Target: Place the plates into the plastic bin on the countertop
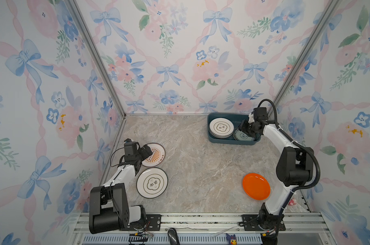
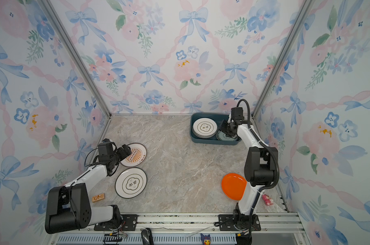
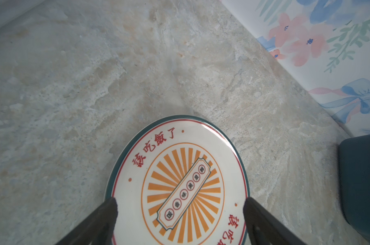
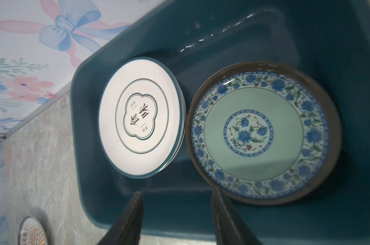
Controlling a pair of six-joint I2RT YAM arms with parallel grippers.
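Note:
The dark teal plastic bin (image 1: 233, 141) stands at the back right of the counter. Inside it, a stack of white plates (image 4: 140, 118) fills the left side, and a green plate with a blue floral rim (image 4: 258, 132) lies beside the stack. Over the bin's right part hangs my right gripper, part open, nothing between its fingers. My left gripper is open above a white plate with an orange sunburst (image 3: 185, 183). In front of that lies a white plate with a black emblem (image 1: 152, 183). An orange plate (image 1: 256, 186) rests at the front right.
A floral wall (image 1: 168, 81) stands close behind the bin. The middle of the counter (image 1: 193, 171) is bare. Near the front edges lie a small tan block (image 2: 98, 197) at left and a pink item (image 2: 267, 199) at right.

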